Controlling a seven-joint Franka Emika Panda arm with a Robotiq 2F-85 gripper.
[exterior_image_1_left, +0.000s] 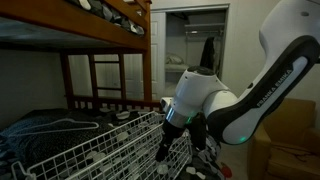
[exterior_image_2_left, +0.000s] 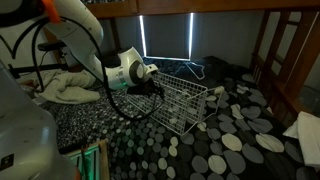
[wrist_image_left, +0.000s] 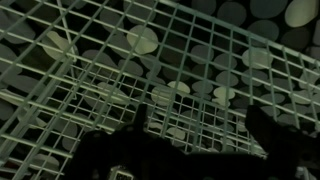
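A white wire basket stands on a bed covered with a dark, dotted blanket. My gripper points down at the basket in exterior view 1. From the wrist view, my gripper is open, its dark fingers set wide apart, and nothing shows held between them. Wire mesh crosses the view beyond the fingers, with the dotted cloth visible through it. Whether the fingertips touch any wire is unclear.
A white hanger lies on dark bedding beside the basket. Bunk-bed posts and a wooden upper rail frame the bed. A brown armchair stands to the right. Open blanket lies around the basket's near side.
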